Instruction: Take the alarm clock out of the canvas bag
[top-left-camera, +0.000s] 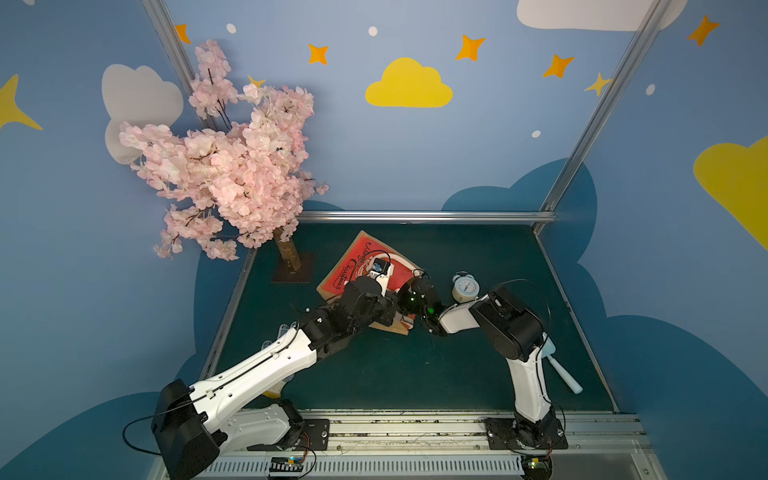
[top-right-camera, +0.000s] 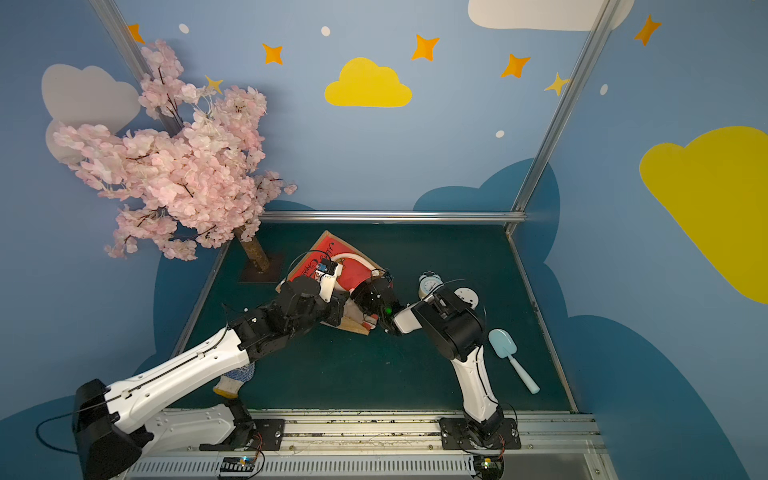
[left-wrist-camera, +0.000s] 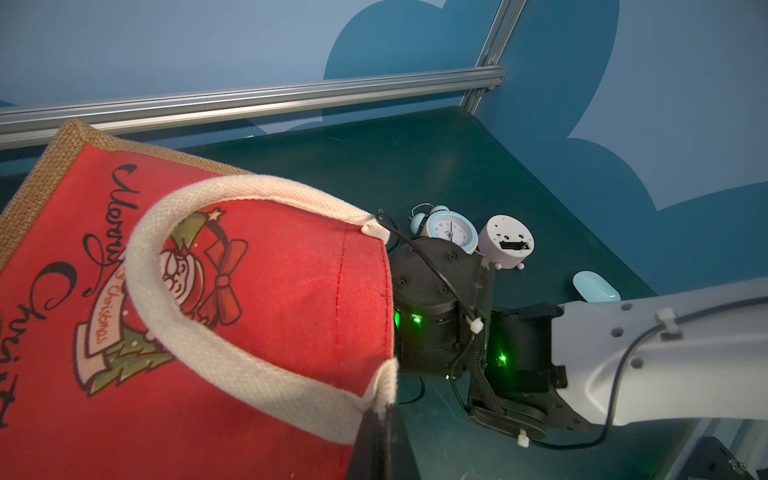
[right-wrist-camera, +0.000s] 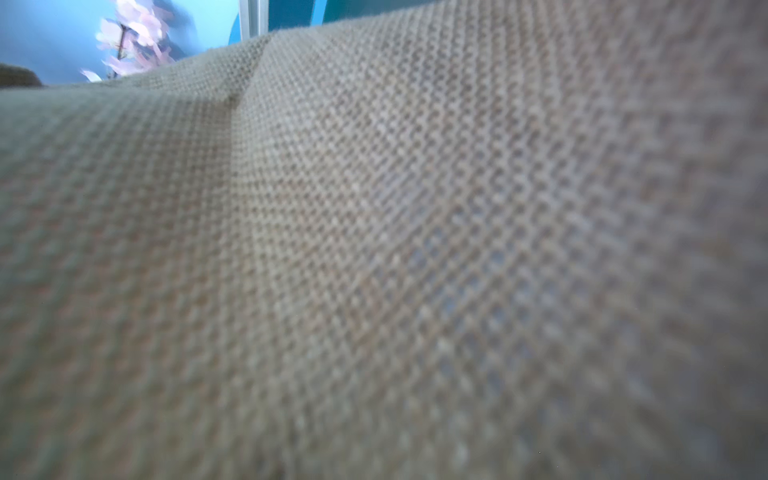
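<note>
The red-fronted canvas bag (left-wrist-camera: 272, 288) with burlap sides and a white handle lies on the table in the middle. My left gripper is shut at the bag's edge by the lower end of the handle; whether cloth is between its fingers cannot be seen. My right gripper, seen from behind in the left wrist view, reaches into the bag's mouth; its fingers are hidden, and its wrist view is filled by blurred burlap. A pale blue alarm clock (left-wrist-camera: 452, 229) and a white round clock (left-wrist-camera: 506, 240) stand outside the bag, to its right.
A pink blossom tree (top-left-camera: 224, 176) stands at the back left. A light blue scoop (top-right-camera: 504, 344) lies at the right, and a glove (top-right-camera: 232, 384) lies at the front left. The back right and front middle of the table are fairly clear.
</note>
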